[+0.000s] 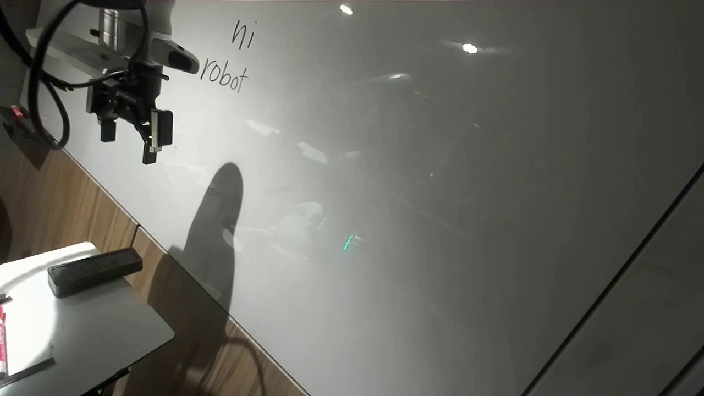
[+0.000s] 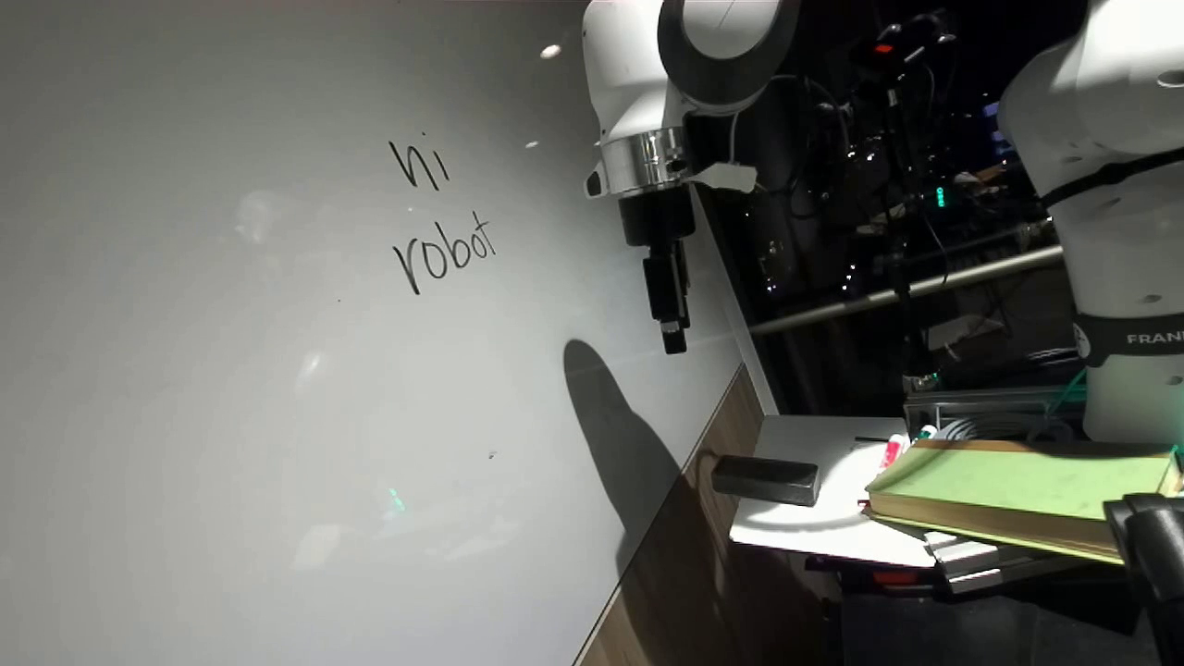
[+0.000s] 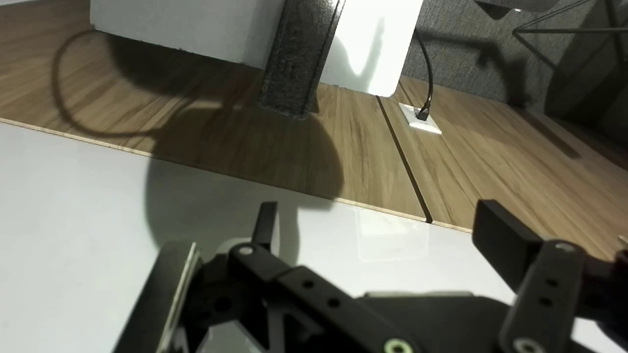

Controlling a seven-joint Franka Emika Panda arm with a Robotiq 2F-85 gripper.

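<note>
My gripper hangs in front of the whiteboard, below and to the left of the handwriting "hi robot" in exterior view 1. Its two black fingers stand wide apart in the wrist view, with nothing between them, so the gripper is open. A dark, block-shaped eraser rests on the edge of a small white table, well below the gripper. In the wrist view, the same eraser juts out over the table edge, apart from the fingers. The writing shows clearly in exterior view 2.
A green book lies at the right of the table in exterior view 2, near a red-and-white marker. Wood panelling borders the board, with a white wall socket and plugged cable. The board's middle is unobstructed.
</note>
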